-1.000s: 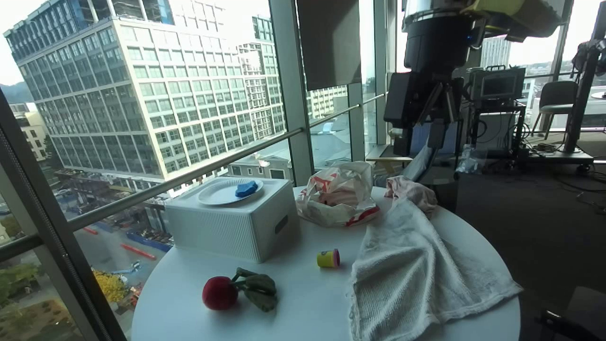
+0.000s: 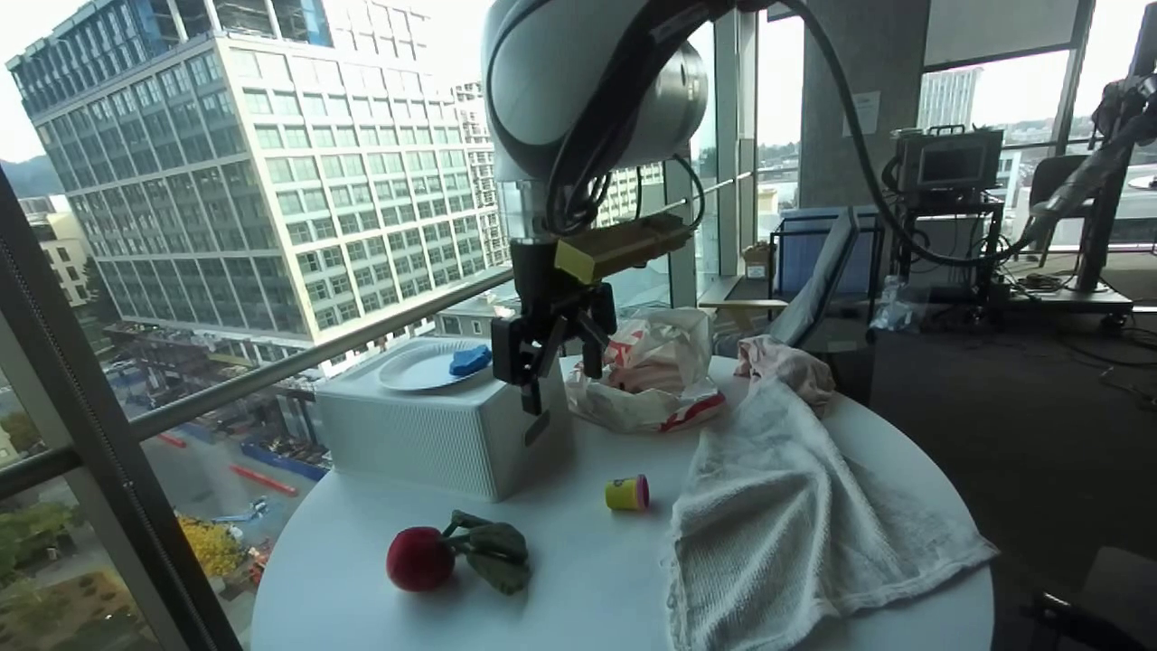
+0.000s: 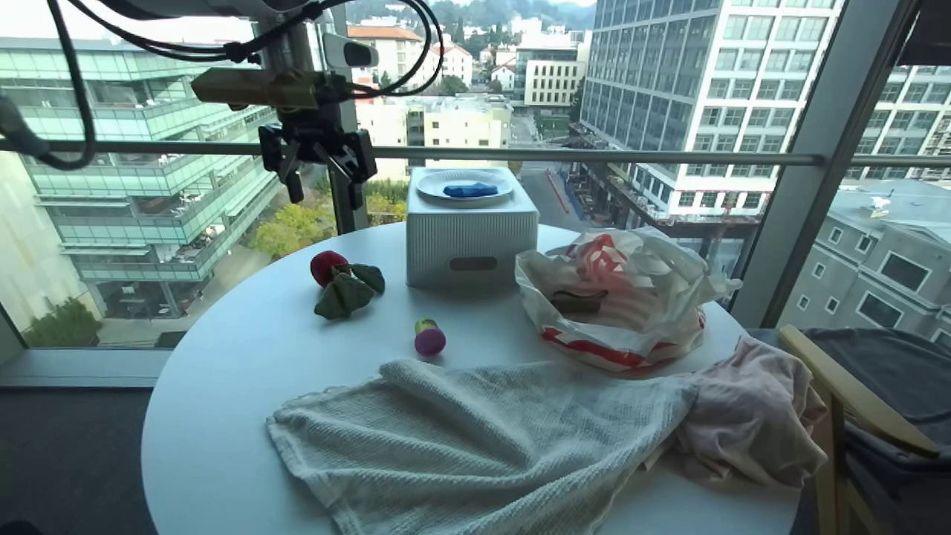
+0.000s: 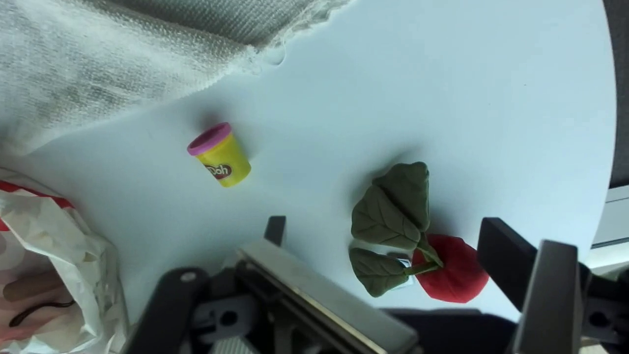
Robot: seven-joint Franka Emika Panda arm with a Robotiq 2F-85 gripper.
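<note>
My gripper is open and empty, held well above the white round table. In the wrist view a red plush vegetable with green leaves lies below, close to one finger in the picture. The yellow Play-Doh tub rests on its side with its pink lid toward the towel. A blue object, hard to identify, lies on a white plate atop the ribbed white box.
Beside the box sits a crumpled plastic bag with things inside. A whitish towel covers the table's near side in exterior view 2, with a pinkish cloth at its end. Bare table surrounds the tub and vegetable.
In exterior view 1 my arm and gripper have swung left and lower, from over the far right side to near the box. The objects on the table have not moved.
</note>
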